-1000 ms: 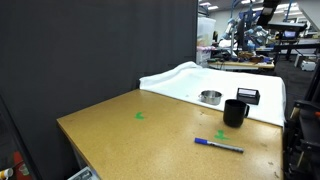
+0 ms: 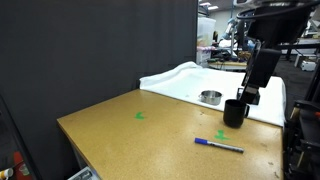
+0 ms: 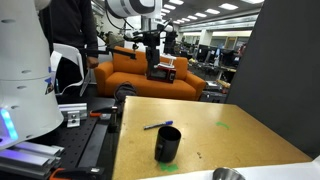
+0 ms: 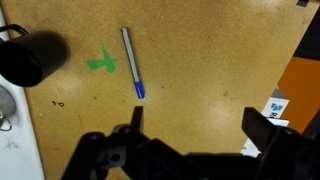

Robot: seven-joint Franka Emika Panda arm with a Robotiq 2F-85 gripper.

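A blue-capped marker (image 2: 218,146) lies on the wooden table in front of the black mug (image 2: 235,114). From above, the wrist view has the marker (image 4: 132,65) left of centre and the mug (image 4: 36,58) at the upper left. My gripper is open, its fingers wide apart along the bottom of that view with only bare table between them. In exterior view 2 the arm hangs at the upper left, well above the table, while the marker (image 3: 158,125) and mug (image 3: 168,144) stand clear of it.
A metal bowl (image 2: 210,97) sits beyond the mug. Green tape (image 4: 103,60) is stuck to the table beside the marker, with another green patch (image 2: 139,115) farther left. Much of the wooden table (image 2: 130,150) is bare.
The arm has come down and into exterior view 1 from the top right, now covering the small black box behind the mug. Marker, mug and bowl have stayed put.
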